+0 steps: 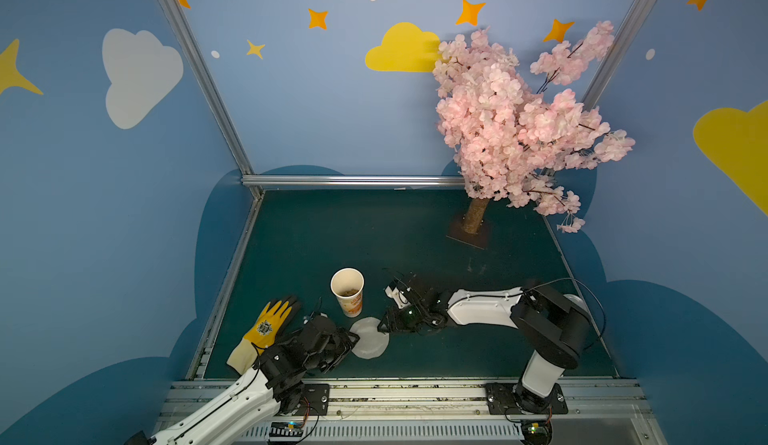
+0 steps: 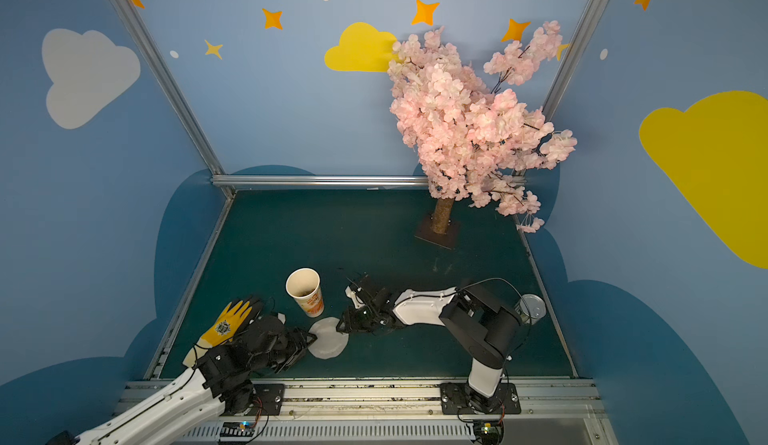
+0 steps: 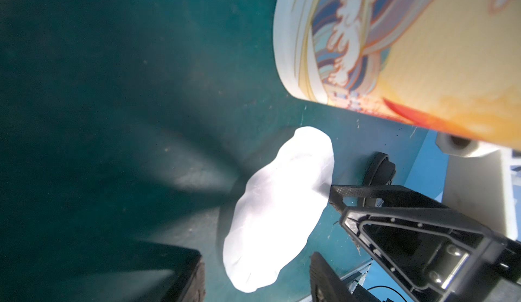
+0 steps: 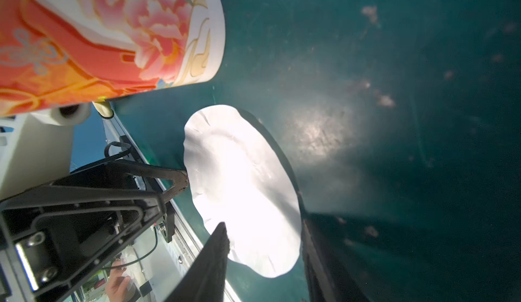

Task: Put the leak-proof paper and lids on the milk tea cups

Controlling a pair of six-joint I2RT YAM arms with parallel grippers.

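Note:
The leak proof paper [image 1: 369, 338], a thin white disc with a wavy rim, lies in front of the milk tea cup [image 1: 348, 290]. That cup stands upright and uncovered. My left gripper is at the disc's left edge, with a gap between its fingers. From the other side, my right gripper reaches the disc's right edge. Its fingers [image 4: 211, 264] look apart around the near end of the disc in the right wrist view; whether they pinch it cannot be told. The disc [image 4: 244, 193] seems still on or close to the table.
A yellow and black glove [image 1: 268, 326] lies left of my left arm. At the back right stands a pink blossom tree [image 1: 475, 217]. A clear round container [image 2: 531, 308] sits behind the right arm. The rear left of the green table [image 1: 336, 225] is free.

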